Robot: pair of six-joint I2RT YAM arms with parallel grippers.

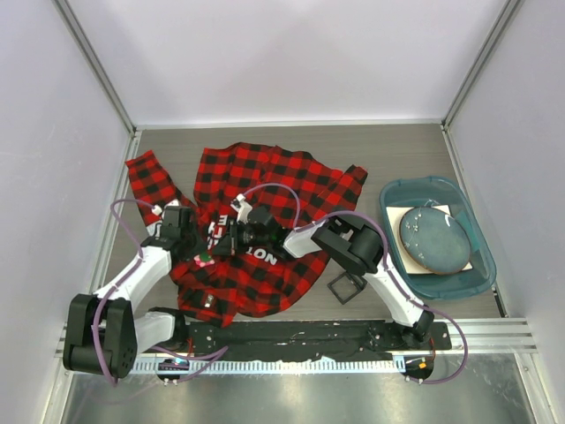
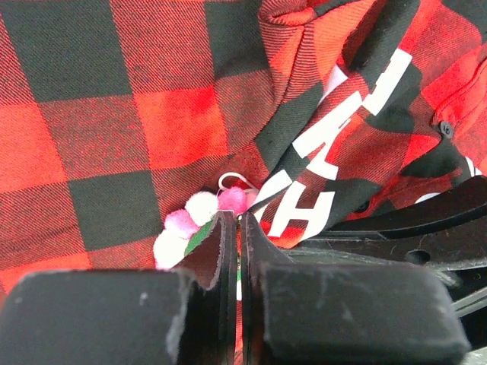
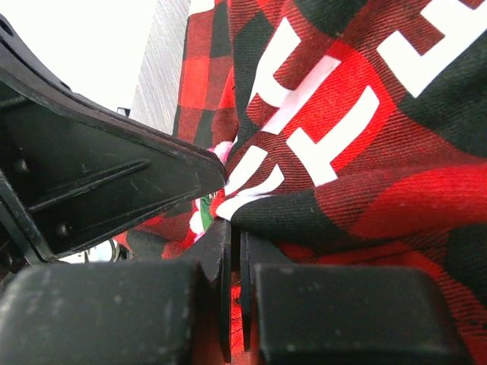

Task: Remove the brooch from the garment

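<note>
The brooch (image 1: 203, 260), a ring of pink, white and green pompoms, lies on the left part of the red-and-black checked garment (image 1: 274, 177). In the left wrist view a thin pale loop (image 2: 234, 178) stands up beside the brooch's pompoms (image 2: 202, 207). My left gripper is shut at the brooch's edge, its fingers covering part of it; nothing shows clearly between its tips. Just to the right, my right gripper is shut on a fold of garment cloth near the white lettering (image 3: 259, 171). Behind the left finger, the brooch is mostly hidden in the right wrist view.
A teal basket (image 1: 393, 190) with a round grey-blue object (image 1: 434, 240) inside stands at the right. A small dark square frame (image 1: 347, 287) lies on the table between garment and basket. Bare table shows behind the garment and to its right.
</note>
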